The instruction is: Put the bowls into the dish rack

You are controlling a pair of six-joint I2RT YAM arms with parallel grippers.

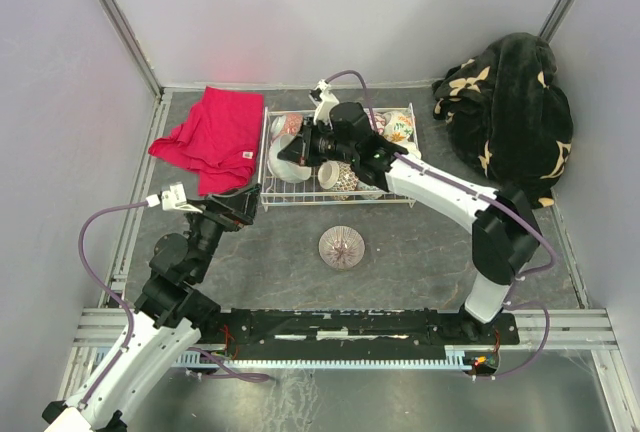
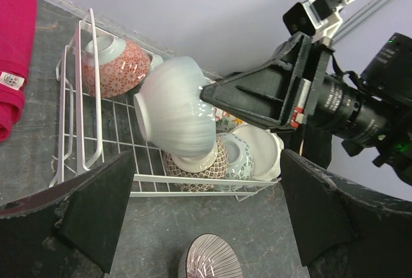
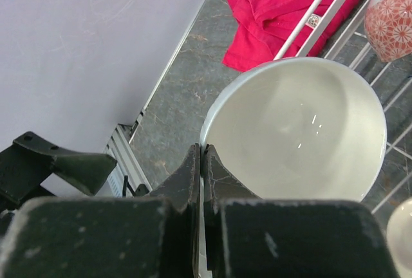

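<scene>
My right gripper (image 1: 304, 148) is shut on the rim of a pale white bowl (image 2: 174, 107), held on its side at the left part of the dish rack (image 1: 330, 202). The bowl's white inside (image 3: 302, 127) fills much of the right wrist view. Other patterned bowls stand in the rack, including a red one (image 2: 119, 72) behind the held bowl and a brown-dotted one (image 2: 206, 175). A ribbed bowl (image 1: 341, 247) lies on the counter in front of the rack. My left gripper (image 1: 237, 210) is open, left of the rack, with nothing between its fingers.
A red cloth (image 1: 212, 137) lies left of the rack and a dark patterned cloth (image 1: 505, 117) to the right. Walls enclose the back and sides. The counter around the ribbed bowl is clear.
</scene>
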